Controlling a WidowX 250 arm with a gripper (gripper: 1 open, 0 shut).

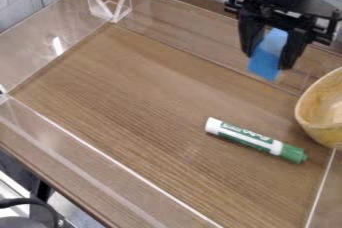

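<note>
My black gripper (269, 40) is at the top right, shut on a blue object (270, 54) held above the back of the wooden tray. A white and green tube (254, 140) lies on the tray floor at the lower right. A yellowish bowl (323, 110) sits at the right edge, below the gripper and partly out of view.
The wooden tray floor (120, 102) is clear in the middle and left. Clear walls run along its left and back, with a clear bracket (110, 2) at the back left.
</note>
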